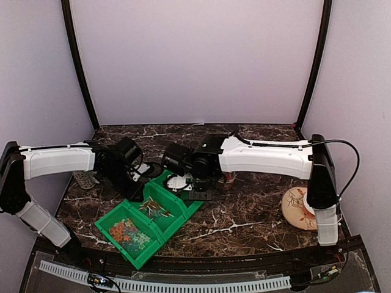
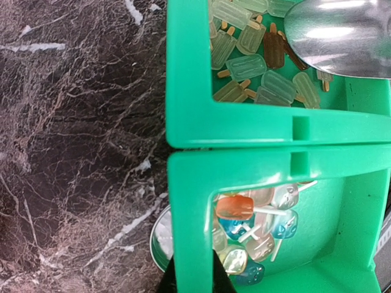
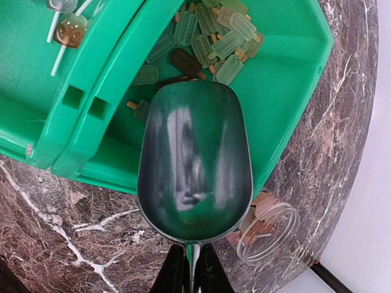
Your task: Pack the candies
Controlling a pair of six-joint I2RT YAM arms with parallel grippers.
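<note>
Three green compartments stand in a slanted row. The near-left one (image 1: 131,253) holds star-shaped candies (image 1: 127,235). Lollipop candies (image 2: 235,207) lie in the middle compartment (image 2: 293,163), and its wall is between the fingers of my left gripper, which is shut on it. Popsicle-shaped candies (image 3: 227,44) fill part of the far compartment (image 3: 293,79). My right gripper is shut on the handle of a metal scoop (image 3: 195,159), whose bowl reaches over that compartment; no candies show on its visible face. In the top view, the right arm hides much of the far compartment.
Just outside the far compartment is a clear jar (image 3: 269,232) with pinkish pieces inside. Another jar (image 1: 84,180) stands behind the left arm. At right, a white bowl (image 1: 310,204) rests on a patterned plate (image 1: 293,213). Bare marble lies between plate and compartments.
</note>
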